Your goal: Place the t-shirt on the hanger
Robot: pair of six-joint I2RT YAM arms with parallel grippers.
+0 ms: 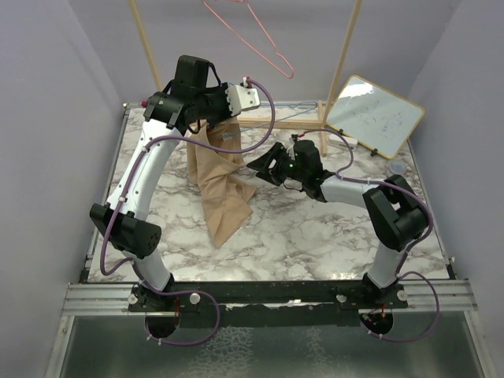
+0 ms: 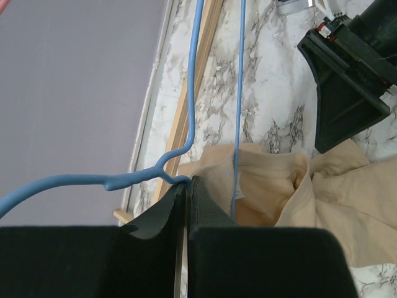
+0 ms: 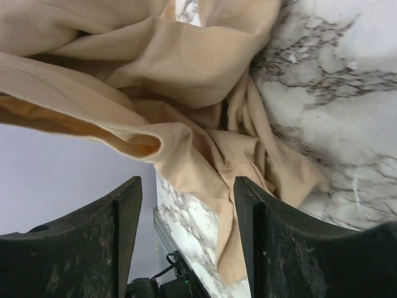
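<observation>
The beige t-shirt [image 1: 220, 197] hangs down over the marble table below my left arm, bunched in folds in the right wrist view [image 3: 186, 81]. My left gripper is shut at the hook of a blue hanger [image 2: 132, 178], whose wire runs down beside the shirt. My right gripper [image 1: 264, 167] stands part open just right of the shirt; in its own view the fingertips [image 3: 245, 192] are over the folds, with nothing seen between them.
A wooden rack [image 1: 276, 123] stands at the back with a pink hanger [image 1: 268, 47] above. A whiteboard [image 1: 378, 110] lies at the back right. The table's front right is clear.
</observation>
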